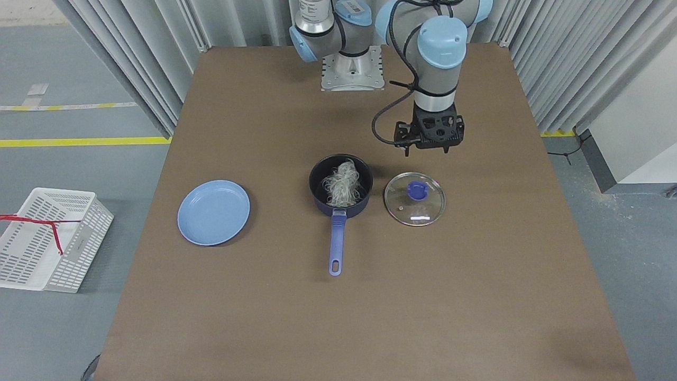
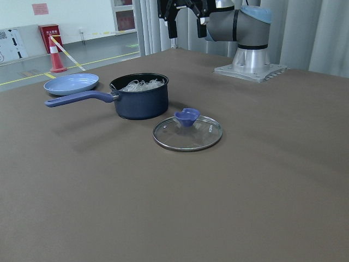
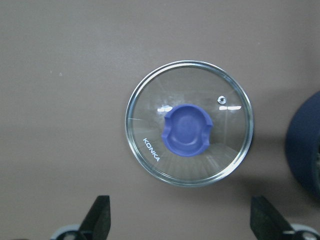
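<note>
A glass lid (image 1: 400, 202) with a blue knob (image 3: 186, 130) lies flat on the table. Left of it in the front view stands a dark saucepan (image 2: 139, 105) with a blue handle (image 1: 336, 244), holding white noodles (image 1: 342, 183). A light blue plate (image 1: 213, 212) lies farther left. My gripper hangs above the table behind the lid as the front view shows it, open, with nothing between its fingers. In the wrist view the lid is centred ahead of the fingertips and the pan is partly cut off at the right.
The brown table (image 1: 355, 324) is clear in front and around these objects. The arm's base (image 2: 251, 71) sits at the back edge. A white basket (image 1: 63, 266) stands on the floor beside the table.
</note>
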